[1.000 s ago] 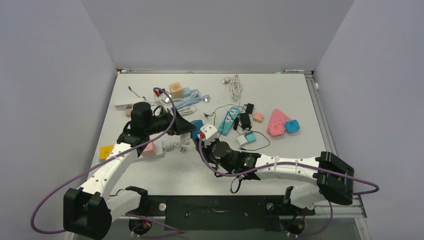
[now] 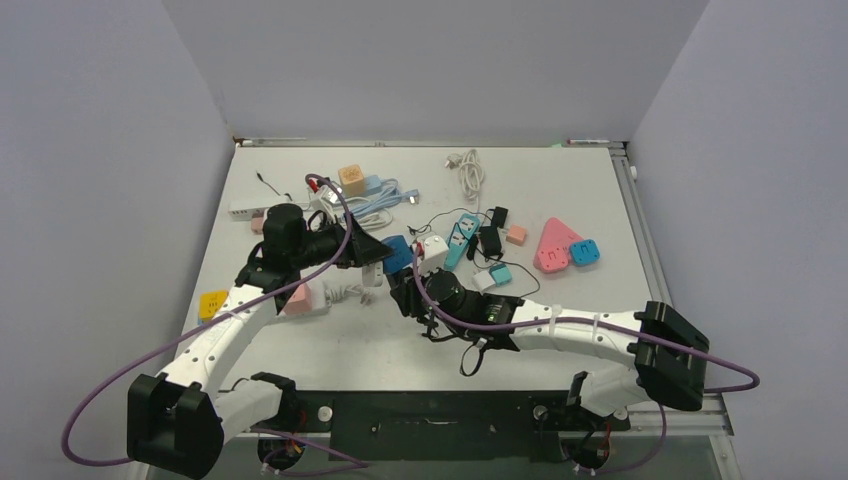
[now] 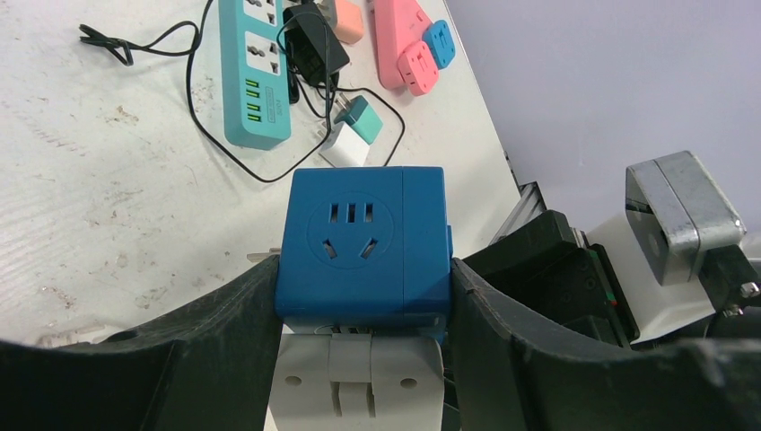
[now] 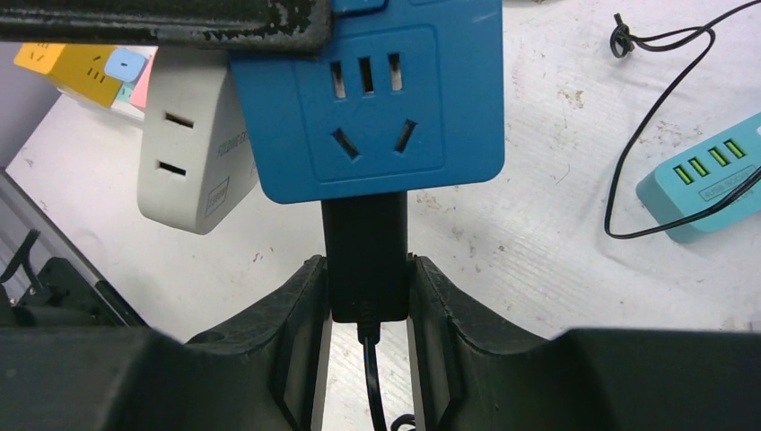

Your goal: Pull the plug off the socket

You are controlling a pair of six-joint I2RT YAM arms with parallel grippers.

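Note:
The blue cube socket (image 3: 363,247) is held up off the table, with my left gripper shut on its two sides. A pale grey adapter (image 4: 184,148) sits against one face of the cube. From the cube's lower edge in the right wrist view hangs a black plug (image 4: 364,242) with a thin black cable (image 4: 373,386); it is against the cube, and where its prongs enter is hidden. My right gripper has a finger touching each side of this plug. The top view shows both grippers meeting at the cube (image 2: 398,255).
On the table behind lie a teal power strip (image 2: 461,240), black adapters (image 2: 490,241) with loose cables, and a pink triangular socket (image 2: 556,246). A yellow block (image 2: 212,303) is at the left. The front middle of the table is clear.
My right gripper's wrist has turned and shifted slightly to the right and back, its white camera housing now farther from the left arm. The left arm and the cube look nearly still.

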